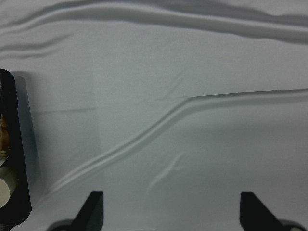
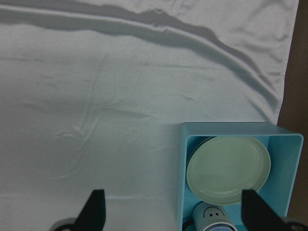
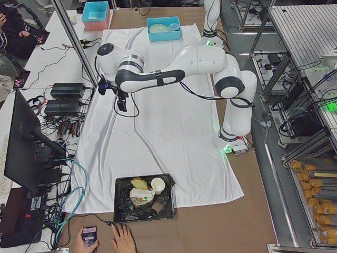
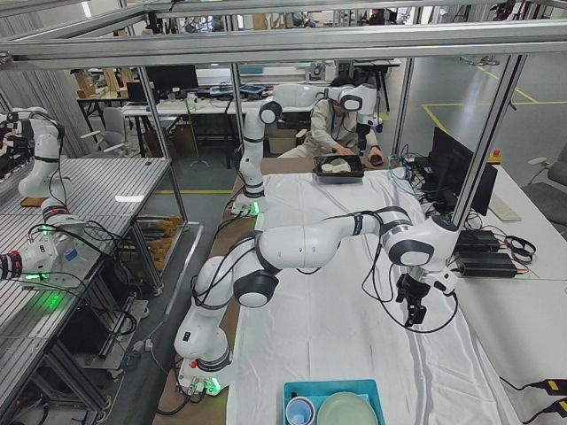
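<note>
A black tray (image 3: 122, 211) at the near edge of the white cloth holds a white cup (image 3: 158, 184), a yellowish item and wrappers; its edge shows at the left of the left wrist view. A blue bin (image 2: 286, 178) holds pale green plates (image 2: 228, 169) and a smiley mug (image 2: 211, 219). My left gripper stands open over bare cloth, beside the black tray in that view. My right gripper is open too, over cloth and the bin's side, with nothing seen between its fingers.
The middle of the white cloth (image 4: 337, 345) is clear. A monitor (image 3: 23, 142), cables and black boxes line one long side, metal frames the other. A person's hands (image 3: 124, 240) with a phone are at the near table edge.
</note>
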